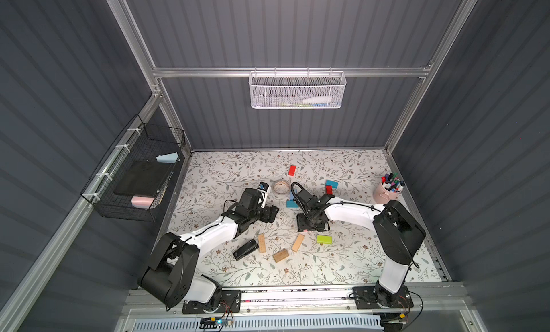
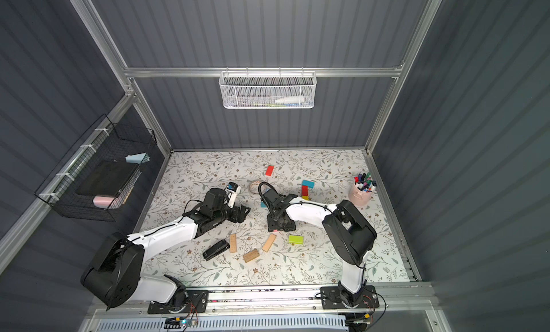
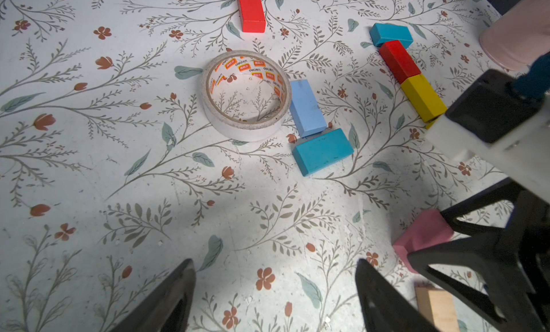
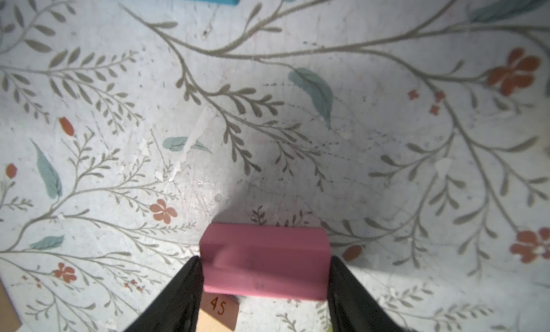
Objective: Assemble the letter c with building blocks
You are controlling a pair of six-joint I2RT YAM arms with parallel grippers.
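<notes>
A pink block (image 4: 266,263) spans the gap of my right gripper, which is shut on it with a finger against each end. In the left wrist view, the same pink block (image 3: 422,237) shows at the right, between the black fingers. My left gripper is open and empty over bare table. Ahead of it, a light blue block (image 3: 307,108) lies close to a teal block (image 3: 323,151). Farther right, another teal block (image 3: 391,33), a red block (image 3: 400,60) and a yellow block (image 3: 423,97) form a row. Another red block (image 3: 251,9) lies at the back.
A tape roll (image 3: 246,94) sits beside the light blue block. Toward the front lie wooden blocks (image 1: 280,255), a lime block (image 1: 324,239) and a black object (image 1: 245,249). A pen cup (image 1: 386,191) stands at the right. The table's left area is clear.
</notes>
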